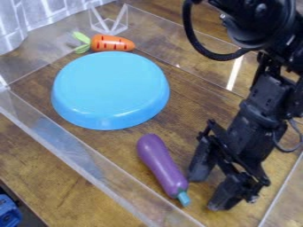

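A black gripper (213, 177) hangs at the right, low over the wooden surface, just right of a purple elongated object (161, 165) with a teal tip. Its fingertips are close to that object; whether they touch it, and how far apart the fingers stand, is unclear.
A large upturned blue dish (110, 87) fills the upper left, with an orange toy carrot (112, 43) behind it. Clear walls (42, 133) edge the wooden area. A blue item (7, 213) sits outside at lower left. The middle surface is bare.
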